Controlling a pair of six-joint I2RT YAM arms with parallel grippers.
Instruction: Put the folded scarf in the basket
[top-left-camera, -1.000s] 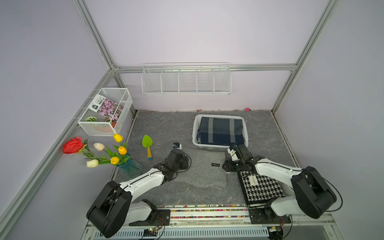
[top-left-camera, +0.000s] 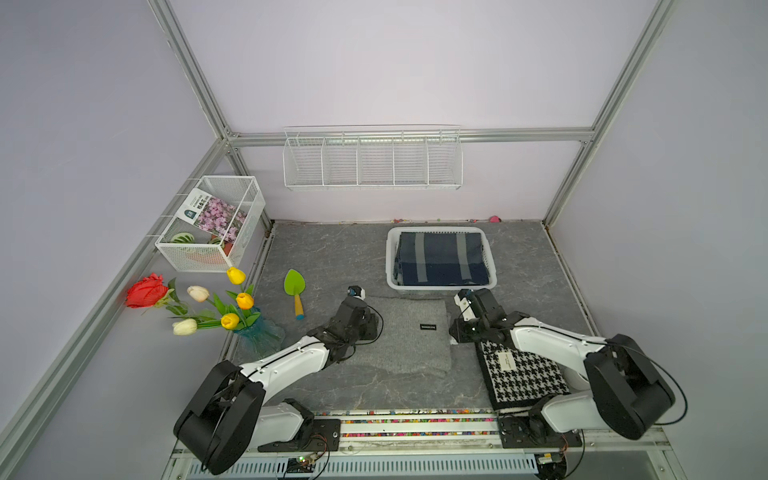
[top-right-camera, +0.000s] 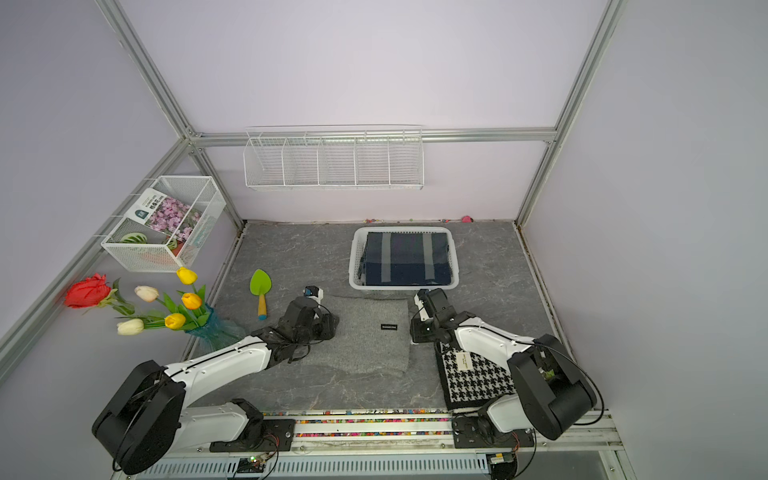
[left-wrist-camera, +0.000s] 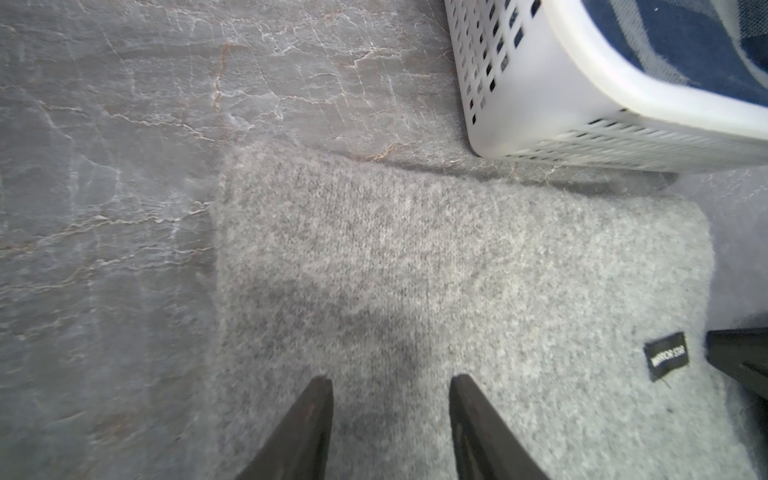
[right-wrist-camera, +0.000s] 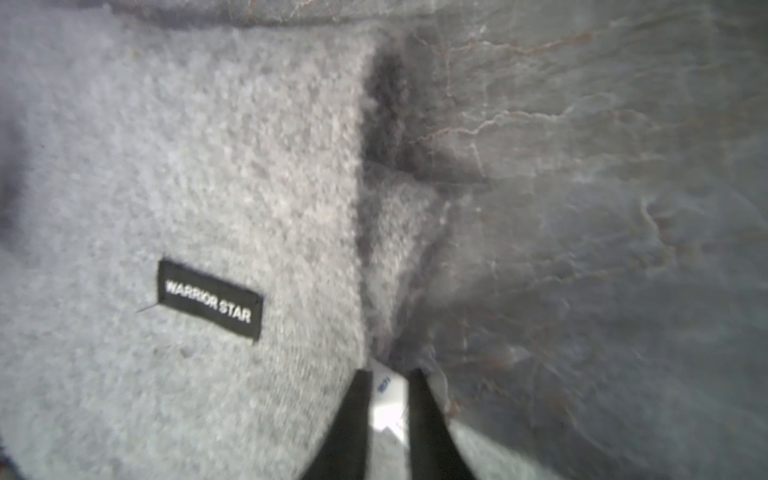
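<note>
The folded grey scarf (top-left-camera: 404, 352) lies flat on the table with its black label (right-wrist-camera: 210, 298) facing up. Just behind it stands the white basket (top-left-camera: 389, 256), holding a folded navy striped scarf (top-left-camera: 440, 257). Over the left part of the grey scarf hovers my left gripper, open, nothing between its fingers. My right gripper is at the scarf's right edge, its fingers only slightly apart. A white care tag (right-wrist-camera: 389, 406) shows in that gap; whether it sits between the fingers or beyond them is unclear.
A black-and-white houndstooth scarf (top-left-camera: 524, 376) lies under the right arm. On the left are a green toy shovel (top-left-camera: 294, 282) and a blue vase (top-left-camera: 260, 336) with flowers. Bare table lies to the basket's right and left.
The basket has shifted slightly backward. My right gripper went slightly right, to the scarf's edge. The left arm looks nearly still.
</note>
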